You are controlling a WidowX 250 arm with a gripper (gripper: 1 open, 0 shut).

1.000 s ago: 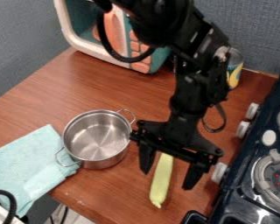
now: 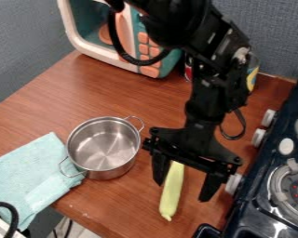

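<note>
The black gripper [image 2: 182, 181] hangs over the middle right of the wooden counter, its fingers spread open on either side of the upper part of a pale yellow elongated object [image 2: 170, 200]. That object lies on the counter and its top end is hidden under the gripper. Whether the fingers touch it cannot be told. A steel pot [image 2: 101, 147] with wire handles stands to the left of the gripper.
A light blue towel [image 2: 21, 172] lies at the left edge. A black stove [image 2: 278, 186] with white knobs borders the right. A toy microwave [image 2: 89, 19] and a can [image 2: 251, 72] stand at the back. The upper left counter is clear.
The arm and gripper have shifted very slightly to the right. The other objects are where they were.
</note>
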